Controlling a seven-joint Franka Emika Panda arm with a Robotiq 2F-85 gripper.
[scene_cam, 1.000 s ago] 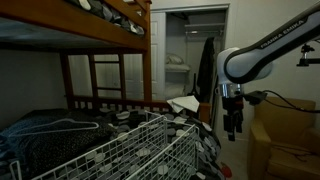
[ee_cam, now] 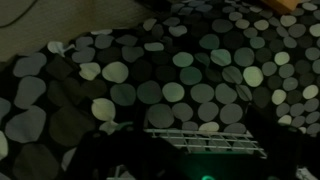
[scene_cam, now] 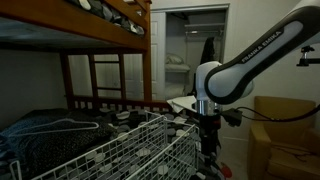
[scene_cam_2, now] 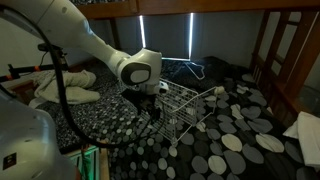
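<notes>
My gripper points downward at the right end of a white wire basket, near its rim. In the wrist view the dark fingers of the open gripper stand wide apart at the lower edge. Between them show the basket's white wire rim and a greenish patch beneath it, with nothing held. The basket rests on a bed with a dark cover printed with grey, white and greenish dots. In exterior view 2 the gripper end is dark and hard to make out beside the basket.
A wooden bunk-bed frame rises behind and overhead. A dark knitted cloth lies at the left. A brown armchair stands at the right, and a white paper-like sheet lies behind the basket.
The arm has moved left in exterior view 1, from beyond the bed's right side to the basket's right end, and the gripper has come lower.
</notes>
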